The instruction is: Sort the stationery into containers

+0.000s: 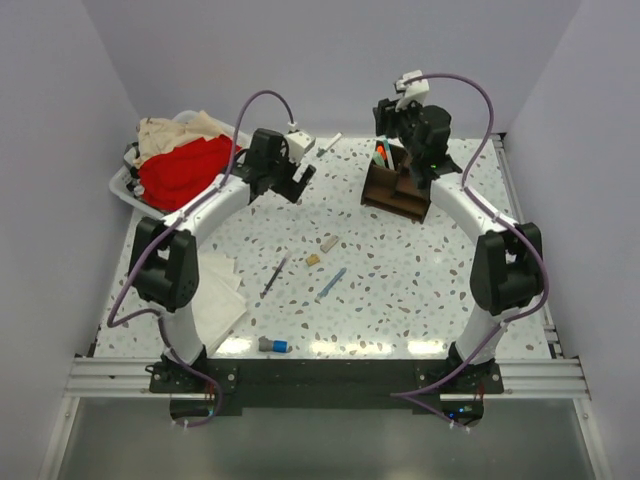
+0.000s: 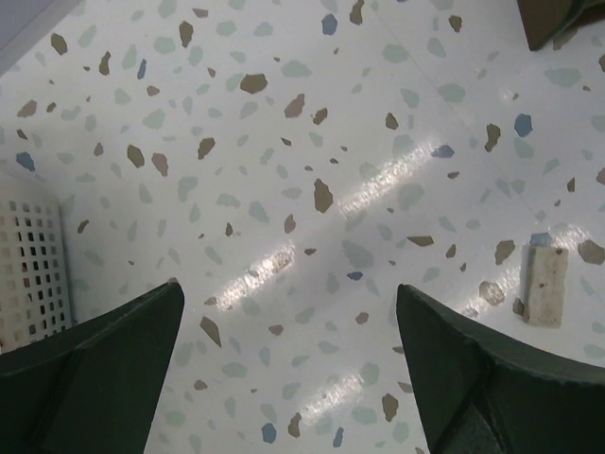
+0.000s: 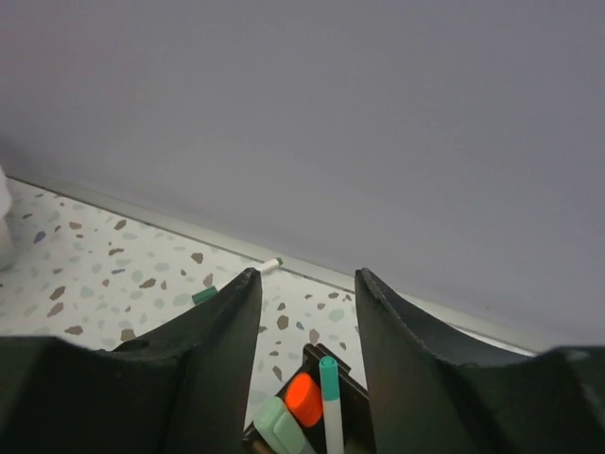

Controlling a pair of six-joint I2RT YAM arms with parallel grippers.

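Note:
The brown wooden organizer [image 1: 394,203] at the back right holds several items, among them an orange piece [image 3: 304,399], a mint piece [image 3: 278,421] and a teal-and-white stick [image 3: 330,388]. My right gripper [image 1: 385,114] hangs above it, open, nothing seen between its fingers. My left gripper [image 1: 295,172] is open over the bare centre-left table. A pale eraser [image 2: 545,287], a small yellow piece [image 1: 312,260], a dark pen [image 1: 275,272], a blue pen [image 1: 331,283] and a blue item [image 1: 273,344] lie on the table. A white-and-green stick [image 1: 329,144] lies at the back.
A white basket [image 1: 123,190] with red and beige cloth fills the back left. Folded pale sheets [image 1: 215,295] lie front left. The table's front right is clear.

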